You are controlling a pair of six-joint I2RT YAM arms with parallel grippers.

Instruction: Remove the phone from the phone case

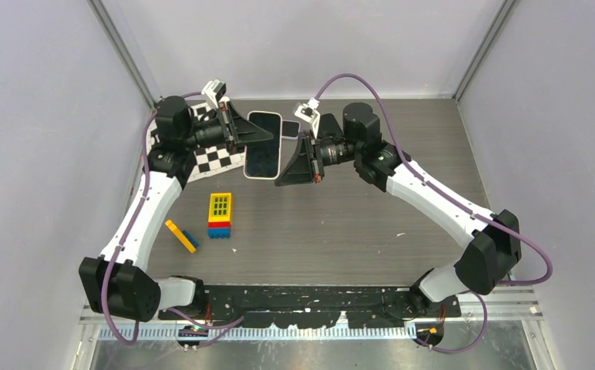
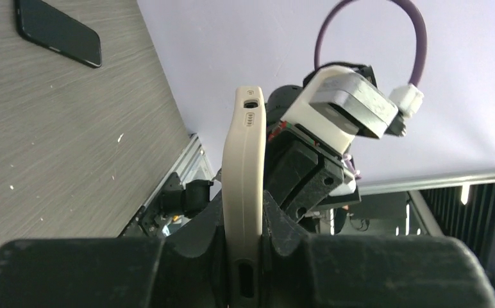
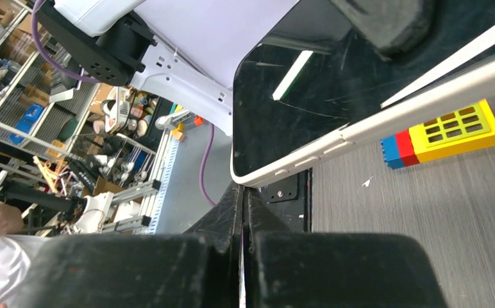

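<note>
A phone with a dark screen (image 1: 263, 158) sits in a cream case (image 2: 243, 167), held up off the table. My left gripper (image 1: 270, 138) is shut on the cased phone, one finger (image 3: 399, 25) lying across the screen. In the left wrist view the case is seen edge-on, upright between the pads. The right gripper is shut with its tips at a lower corner of the case; nothing shows between its fingers. Whether the tips touch the case rim is hard to tell. In the right wrist view the screen still lies within the case rim (image 3: 360, 136).
Another dark phone (image 1: 290, 129) lies flat at the back of the table. A checkered board (image 1: 213, 158) is under the left arm. Yellow, red and blue blocks (image 1: 220, 212) and a yellow stick (image 1: 179, 235) lie front left. The table's right half is clear.
</note>
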